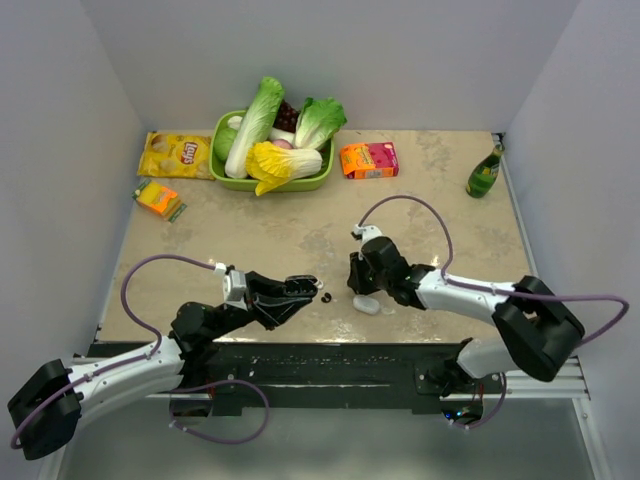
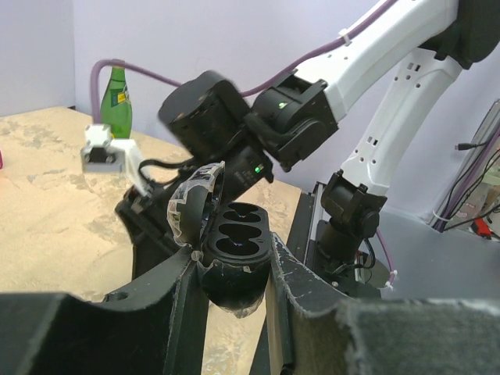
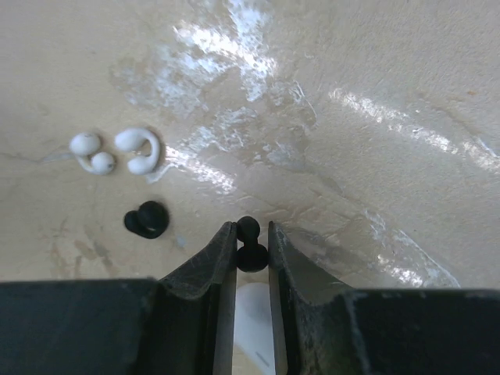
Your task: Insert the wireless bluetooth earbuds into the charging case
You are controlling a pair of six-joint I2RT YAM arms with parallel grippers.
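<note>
My left gripper (image 1: 284, 304) is shut on a small black charging case (image 2: 238, 248). Its lid stands open, and the round hollows inside look empty in the left wrist view. The right gripper is shut on a black earbud (image 3: 250, 258), whose rounded parts show between the fingertips. In the top view this gripper is low over the table, right of the case and apart from it. Another black earbud (image 3: 147, 219) lies loose on the table, between the two grippers in the top view.
Two white earbuds (image 3: 139, 148) lie close to the loose black one. A white case (image 1: 367, 304) rests on the table by the right gripper. Farther back are a green vegetable basket (image 1: 238, 184), snack packs and a green bottle (image 1: 484, 175). The table's middle is clear.
</note>
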